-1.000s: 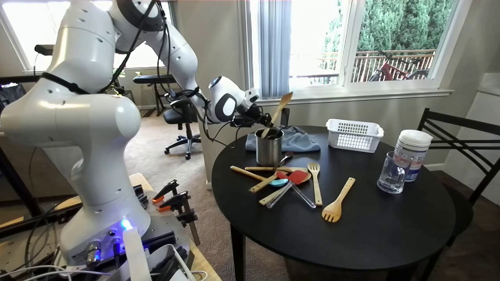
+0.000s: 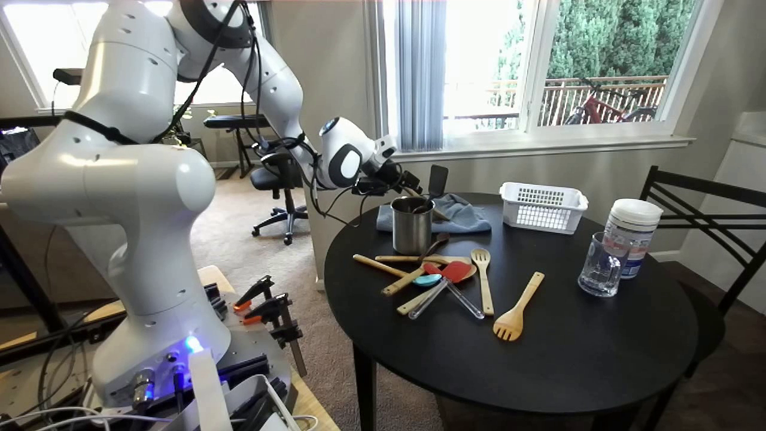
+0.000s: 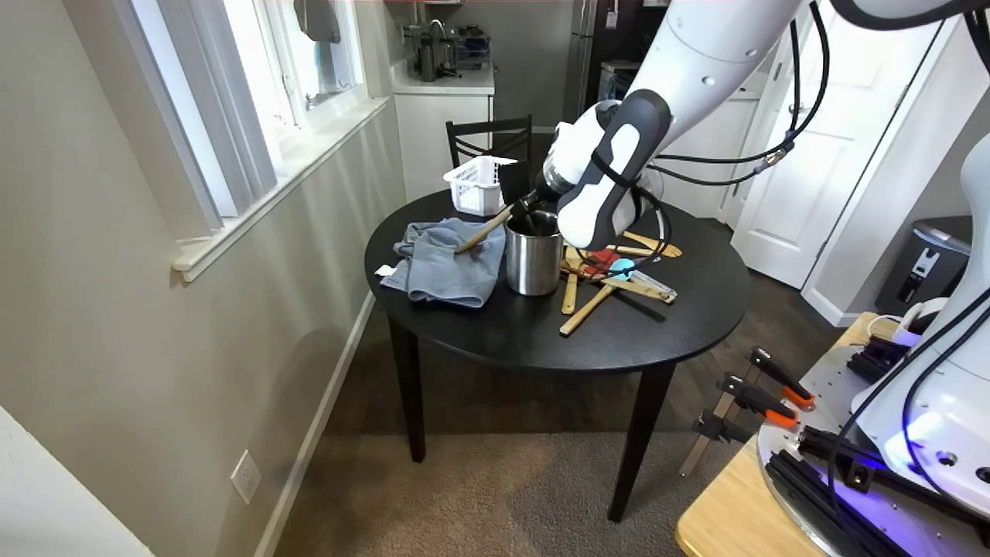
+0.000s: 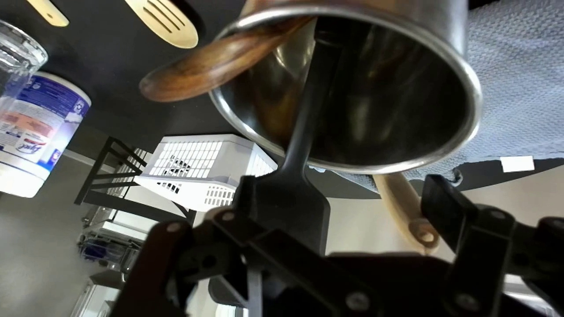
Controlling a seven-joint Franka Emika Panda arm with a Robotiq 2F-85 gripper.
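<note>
My gripper is open above the mouth of a steel pot [image 2: 411, 231], its fingers spread wide. Standing in the pot is a black spatula [image 4: 291, 198], its broad end close to the left finger in the wrist view. A light wooden utensil [image 3: 484, 230] slants down behind the pot towards the blue-grey towel [image 3: 445, 269]; its knobbed end is near the right finger in the wrist view, with a gap visible between. A dark wooden spoon [image 4: 211, 66] crosses the pot's rim in the wrist view.
Wooden, red and blue utensils [image 2: 456, 270] lie heaped in front of the pot, with a wooden fork [image 2: 518, 309] apart from them. A white basket [image 2: 544, 207], clear mug [image 2: 600, 269] and white tub [image 2: 634, 230] stand farther right. The table's front right is bare.
The light wooden utensil stood tilted up from the pot by the gripper, a second ago; now it has dropped down behind the pot towards the towel. The arm looks still.
</note>
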